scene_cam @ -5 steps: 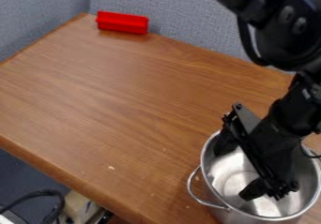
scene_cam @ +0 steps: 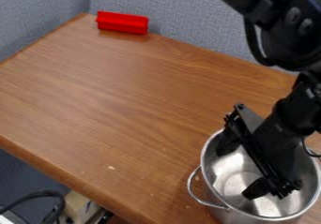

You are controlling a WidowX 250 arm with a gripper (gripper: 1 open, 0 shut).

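Observation:
My black gripper [scene_cam: 257, 167] reaches down into a steel pot [scene_cam: 220, 195] with a wire handle, at the lower right of the table. Its fingers are open, and the black body hides much of the pot's back and right. The pot's shiny bottom shows below the fingers, and I see no object held.
A long red block [scene_cam: 122, 23] lies at the back left, by grey padded walls. The middle and left of the table are clear. Dark cables lie below the table's front left edge.

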